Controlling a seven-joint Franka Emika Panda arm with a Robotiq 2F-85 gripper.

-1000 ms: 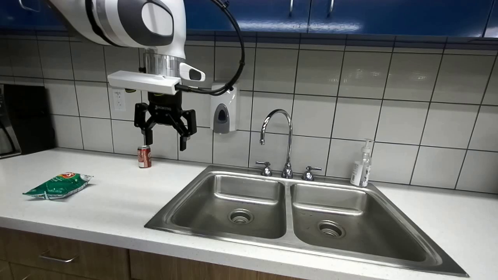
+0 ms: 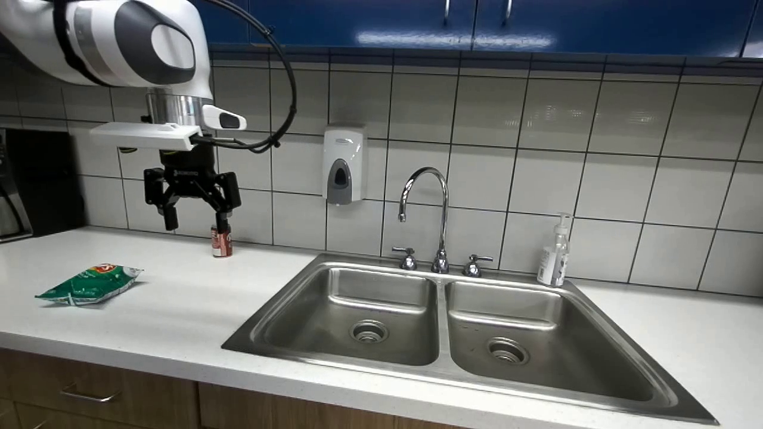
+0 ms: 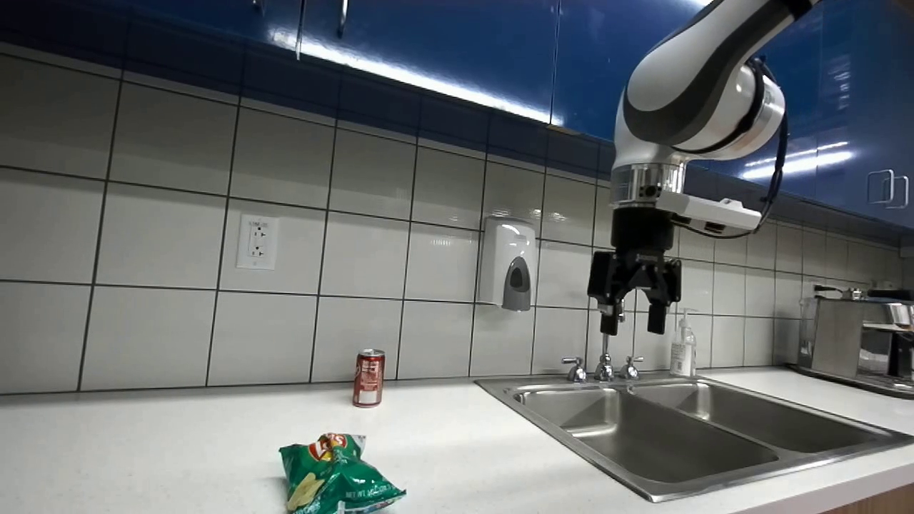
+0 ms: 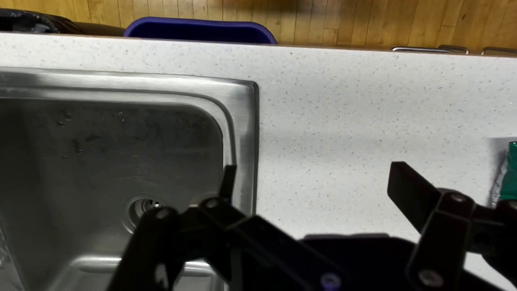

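High above the counter, my gripper (image 2: 197,221) stands open, with nothing between its fingers. Seen from above in the wrist view, the gripper spans the sink's edge and the bare counter beside it. A green chip bag (image 2: 93,283) lies on the counter left of the sink; only its edge (image 4: 509,177) shows at the right of the wrist view. Near the tiled wall a red can (image 2: 222,243) stands upright, its top partly covered by one fingertip in exterior view 1. In exterior view 2 the can (image 3: 369,378) and bag (image 3: 332,474) are both well apart from the gripper.
A steel double sink (image 2: 442,343) with a tall faucet (image 2: 441,221) takes up the counter's middle. Behind it stands a soap bottle (image 2: 555,254); a wall dispenser (image 2: 344,164) hangs nearby. Blue cabinets (image 2: 357,25) run overhead. Bare counter lies between bag and sink.
In exterior view 1 my arm and open gripper have moved left, from right of the can to above the area around it. The bag and can have not moved.
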